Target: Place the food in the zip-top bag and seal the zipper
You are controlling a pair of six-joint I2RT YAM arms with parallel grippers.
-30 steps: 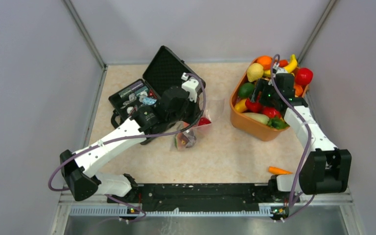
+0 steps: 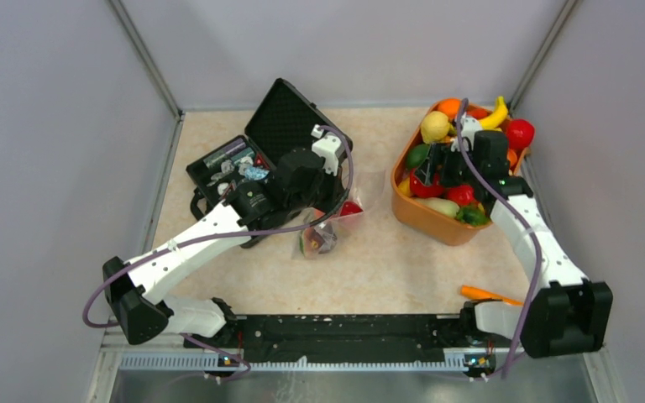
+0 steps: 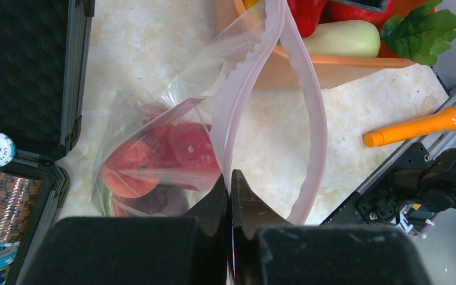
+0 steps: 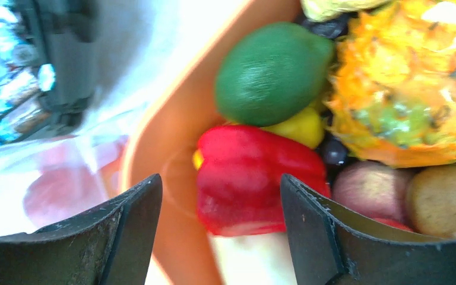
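Observation:
A clear zip top bag holding red and dark produce hangs open from my left gripper, which is shut on its pale pink zipper edge. My right gripper is part open above the orange bin, fingers either side of a red pepper; whether they touch it cannot be told. Around the pepper lie a green avocado-like fruit, a bumpy yellow-orange item and potatoes.
An open black case with chips and other small items stands left and behind the bag. An orange tube-shaped object with one thicker end lies at the front right. The front middle of the table is clear.
The right arm has shifted slightly toward the front, with its gripper still over the bin. My left arm and the bag look unmoved.

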